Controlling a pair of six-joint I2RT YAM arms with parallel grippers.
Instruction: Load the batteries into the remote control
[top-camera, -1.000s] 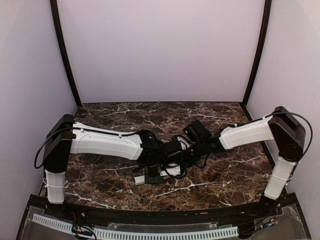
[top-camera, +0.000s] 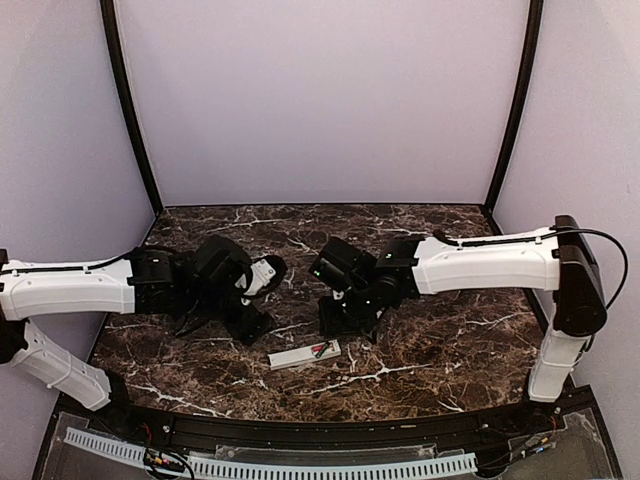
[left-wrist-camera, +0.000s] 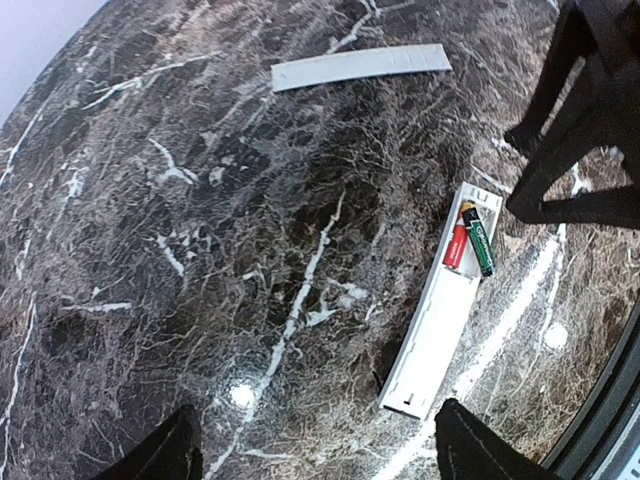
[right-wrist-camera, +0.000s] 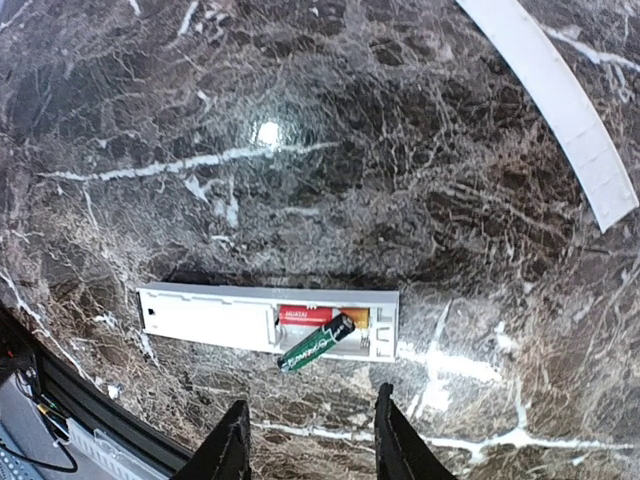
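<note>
The white remote (top-camera: 290, 358) lies on the marble table, its compartment at the right end. In it sits a red battery (right-wrist-camera: 300, 315); a dark green battery (right-wrist-camera: 316, 342) rests at a slant over it, one end sticking out past the near wall. An orange battery end (right-wrist-camera: 356, 316) shows beside them. My left gripper is raised left of the remote, fingers apart, nothing between them. My right gripper hangs over the compartment area, fingers apart and empty.
A white strip (left-wrist-camera: 360, 65), likely the cover, lies behind the remote, largely hidden in the top view. The left side of the table is clear. The front edge is close to the remote.
My left gripper has drawn back to the left from over the remote, uncovering it. My right gripper has shifted left toward the remote.
</note>
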